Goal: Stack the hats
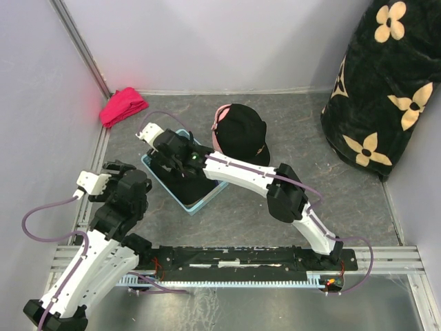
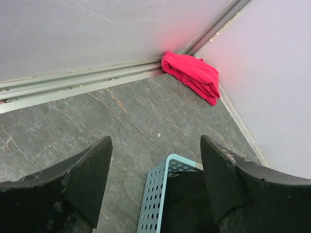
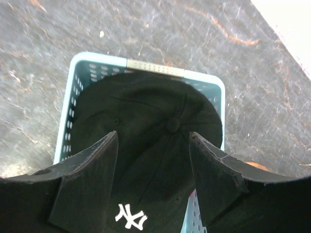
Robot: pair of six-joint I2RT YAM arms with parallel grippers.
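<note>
Inside a light-blue basket [image 3: 221,97] lies a black cap [image 3: 146,102] with a white NY logo, crown upward in the right wrist view. Above it hangs my right gripper, open, the cap visible between its fingers but not gripped. To the right of the basket, a second black hat [image 1: 241,131] with a pink edge rests on the floor. My left gripper is open and empty, left of the basket [image 2: 154,194]. The top view hides part of the basket under the right arm.
A folded red cloth [image 1: 123,106] lies in the back left corner, by the wall. At the right stands a large dark cushion [image 1: 379,89] with beige flowers. Floor on the right and front is otherwise clear.
</note>
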